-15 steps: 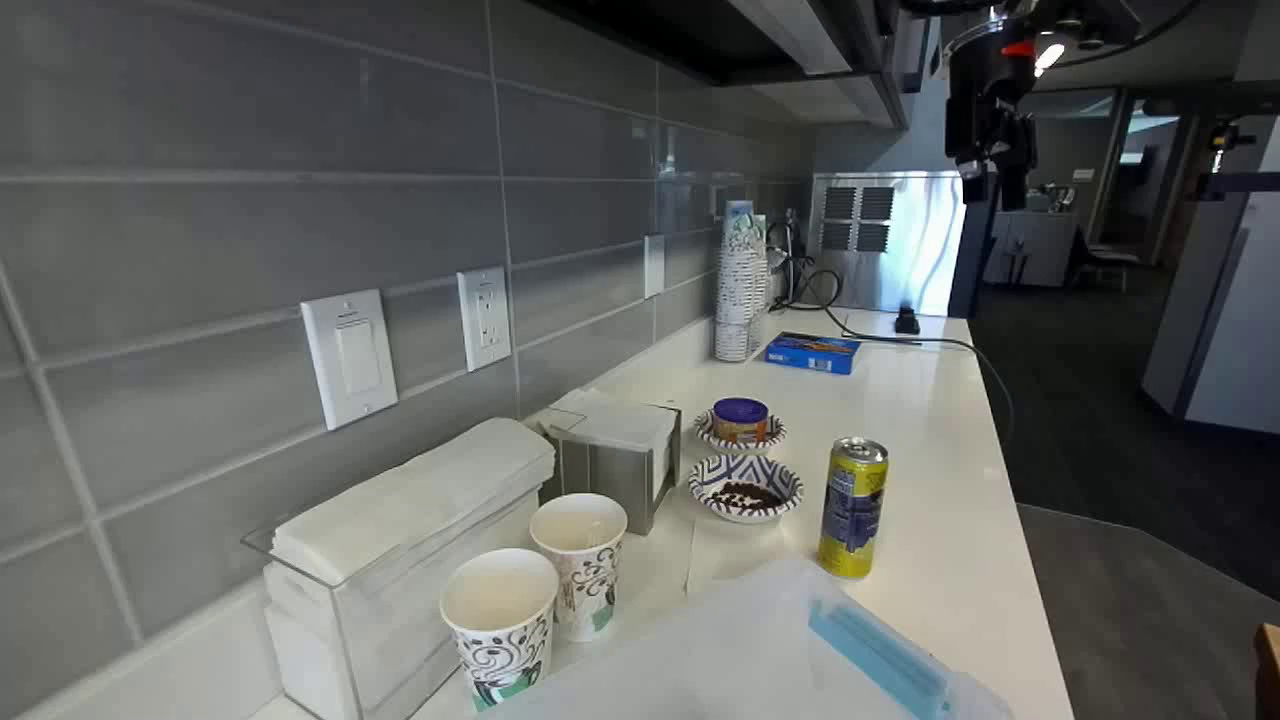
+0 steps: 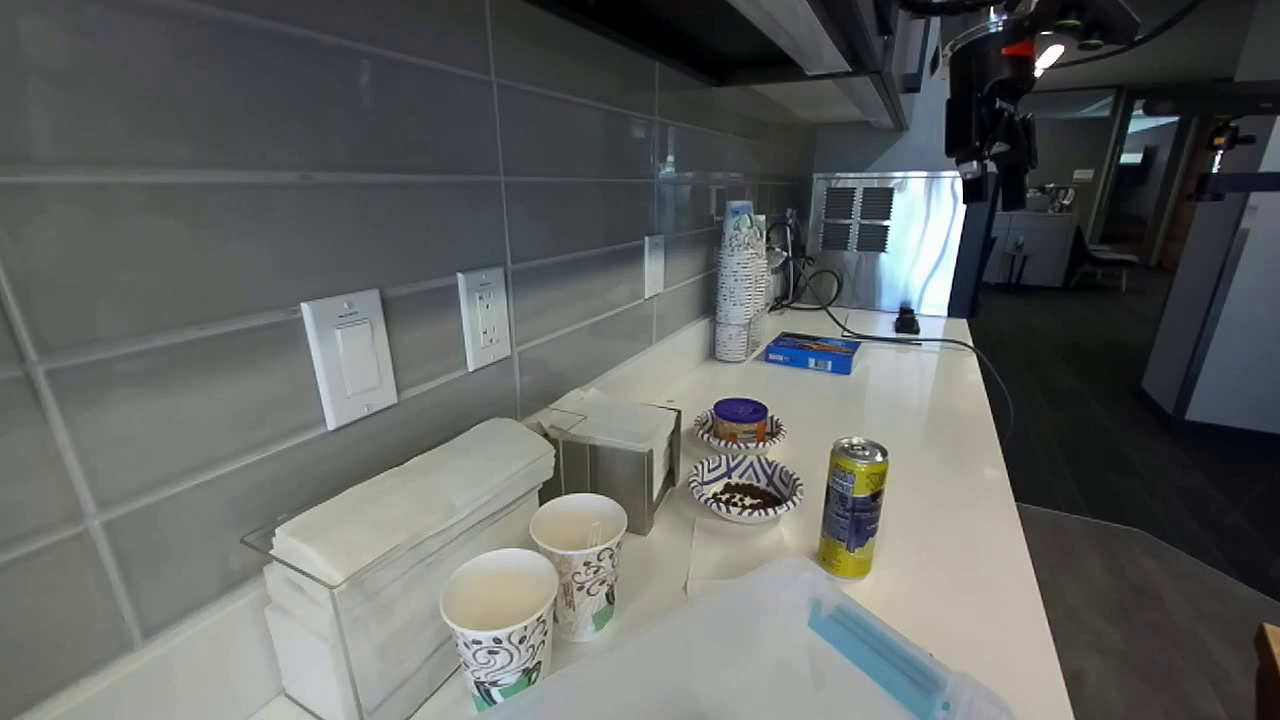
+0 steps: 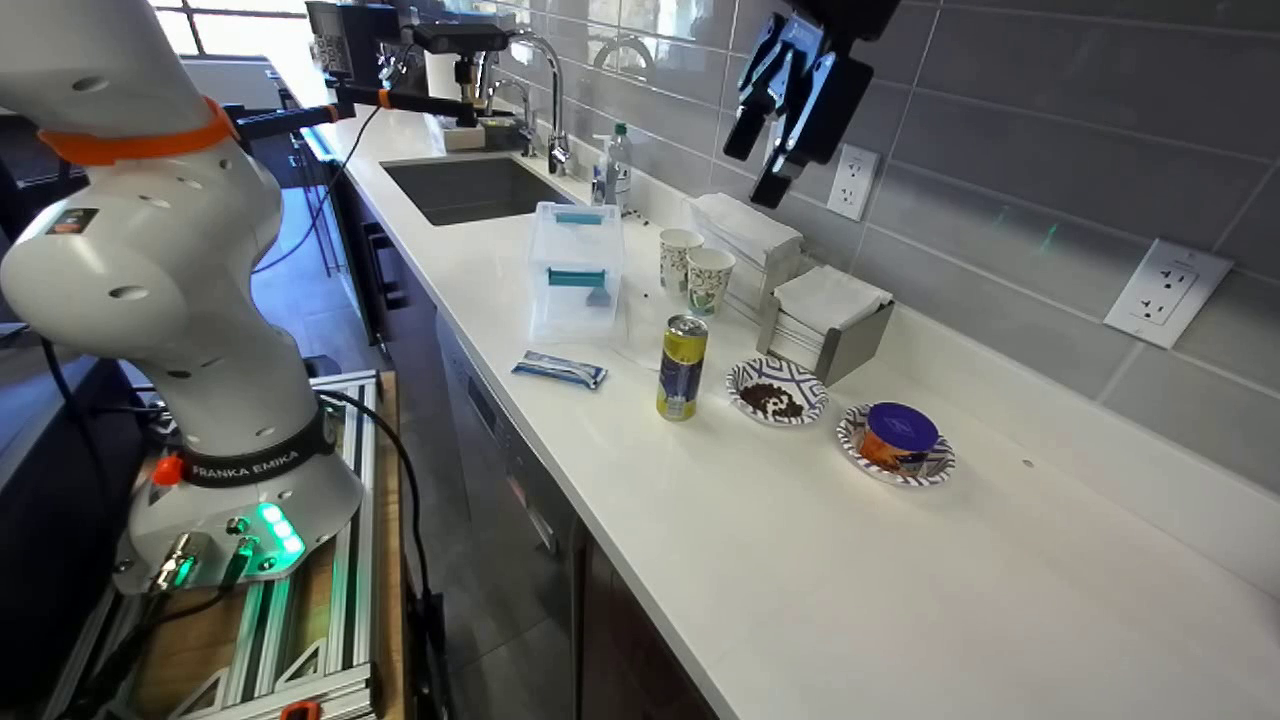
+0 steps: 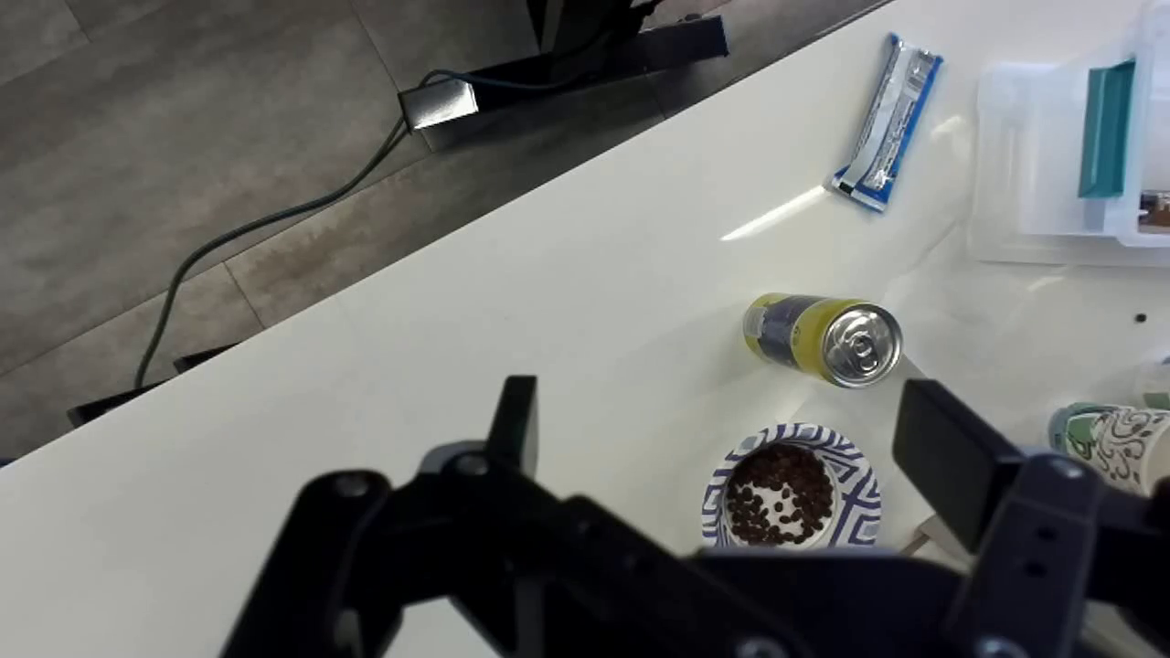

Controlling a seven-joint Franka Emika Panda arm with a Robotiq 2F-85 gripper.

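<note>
My gripper (image 3: pixel 768 166) is open high above the counter, and no object lies between its fingers. On the countertop stands a yellow and blue can (image 3: pixel 680 370), upright; the wrist view shows the can (image 4: pixel 823 338) beyond the fingertips. Beside it is a patterned paper bowl (image 4: pixel 866 499) with dark beans (image 4: pixel 781 493) in it, partly covered by my gripper in that view. A second patterned bowl (image 3: pixel 938 470) bears a purple-lidded tub (image 3: pixel 900 436). A blue and silver wrapped bar (image 4: pixel 890 122) lies flat near the counter's front edge.
A clear box (image 3: pixel 576 306) with teal latches sits near the sink (image 3: pixel 462 206). Two paper cups (image 2: pixel 581 564) stand by the napkin holders (image 2: pixel 618 462) along the wall. At the far end are stacked cups (image 2: pixel 740 288) and a blue box (image 2: pixel 812 353). Much of the counter is bare.
</note>
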